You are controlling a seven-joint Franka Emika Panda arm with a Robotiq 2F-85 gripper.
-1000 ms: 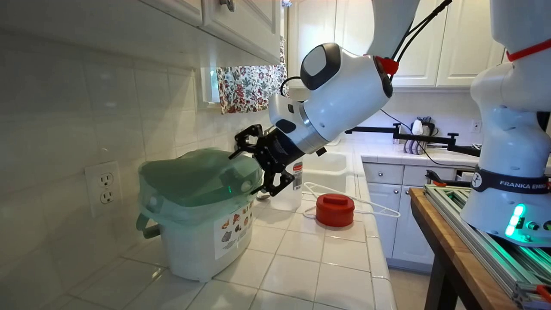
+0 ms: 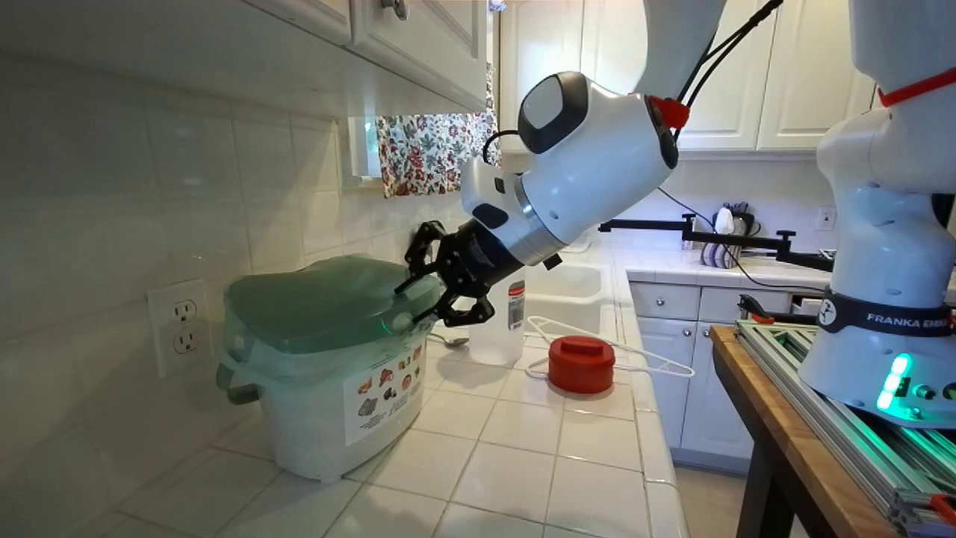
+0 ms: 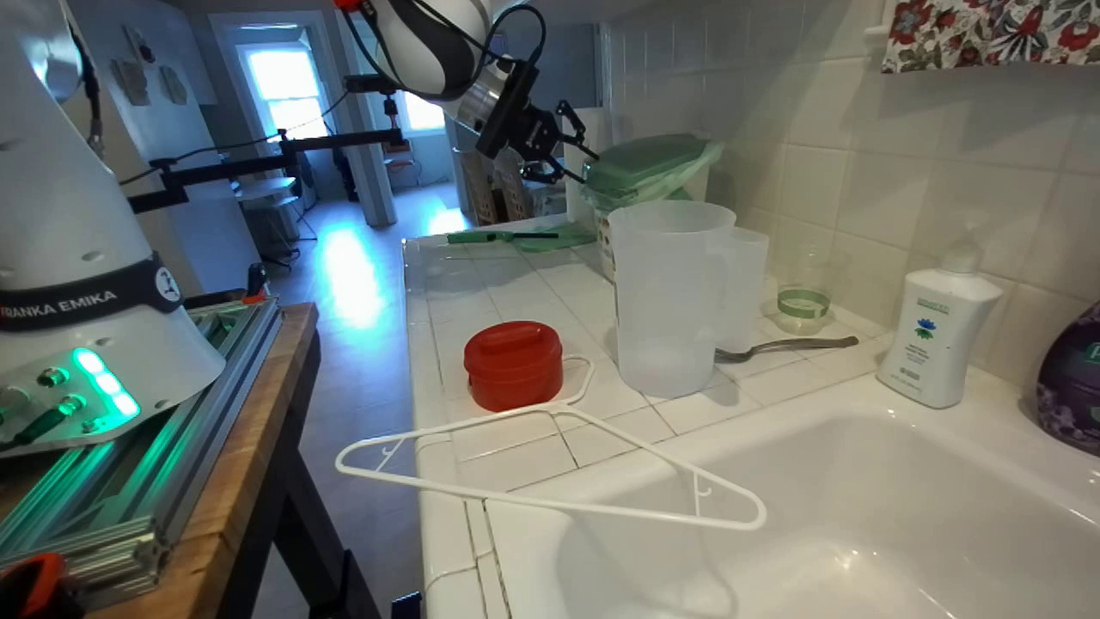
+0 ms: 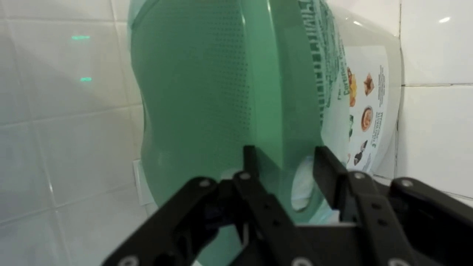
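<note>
A white bin (image 2: 345, 408) with a food-picture label stands against the tiled wall, a thin green bag liner hanging around its rim. Its smooth green top, which looks like a lid (image 2: 309, 300), covers the opening. My gripper (image 2: 408, 303) reaches down to the sink-side edge of this green top. In the wrist view the two black fingers straddle the green edge (image 4: 268, 111), and the gripper is shut on it. A pale oval patch shows in the green edge between the fingers. From the sink side, the far fingertips meet the bin's green top (image 3: 644, 165).
A frosted pitcher (image 3: 665, 299), a red container (image 2: 580, 363), a white hanger (image 3: 557, 505) and a spoon (image 3: 789, 349) lie between bin and sink (image 3: 856, 485). Upper cabinets (image 2: 421, 45) overhang the bin. The counter in front of it is clear.
The fingers have drawn closer together at the edge of the green top, and the gripper has shifted slightly left. The bin has slid a little left, and its green top has changed shape.
</note>
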